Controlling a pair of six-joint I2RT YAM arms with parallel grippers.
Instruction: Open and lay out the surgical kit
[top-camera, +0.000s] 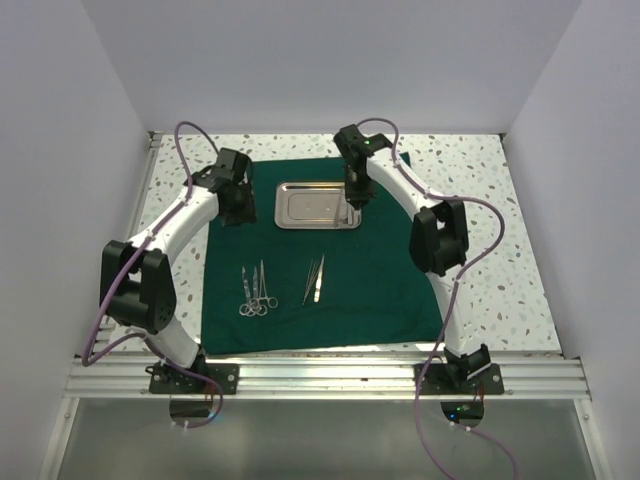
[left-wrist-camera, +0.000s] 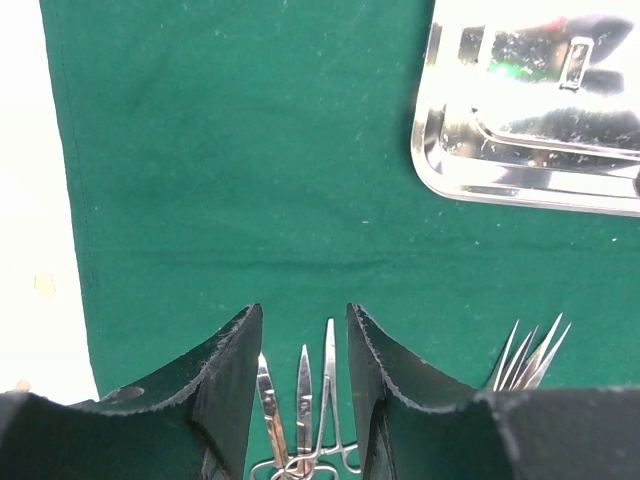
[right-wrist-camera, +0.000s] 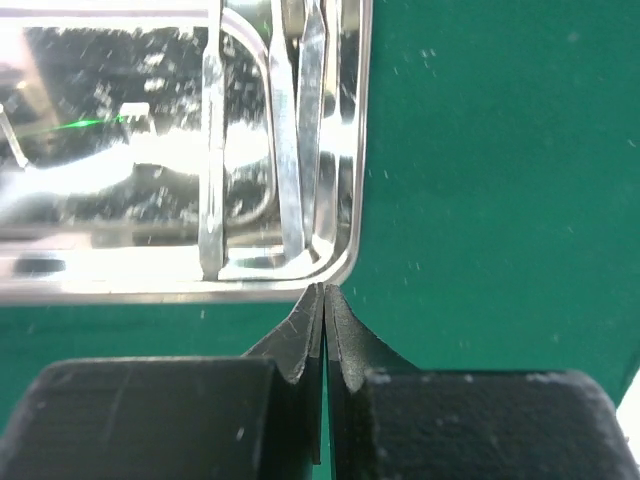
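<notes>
The silver tray (top-camera: 300, 226) stands on the green cloth (top-camera: 390, 290). In the right wrist view, three slim metal instruments lie in its right end: one handle (right-wrist-camera: 211, 170) apart, and two others (right-wrist-camera: 285, 150) close together by the wall. My right gripper is shut with its tips together, nothing between them, seen over the tray's near right corner and just short of the paired handles. My left gripper is open and empty, over the cloth left of the tray.
Scissor-like instruments (top-camera: 257, 300) lie on the cloth at front left. Tweezers (top-camera: 309, 284) lie near the middle. The right half of the cloth is clear.
</notes>
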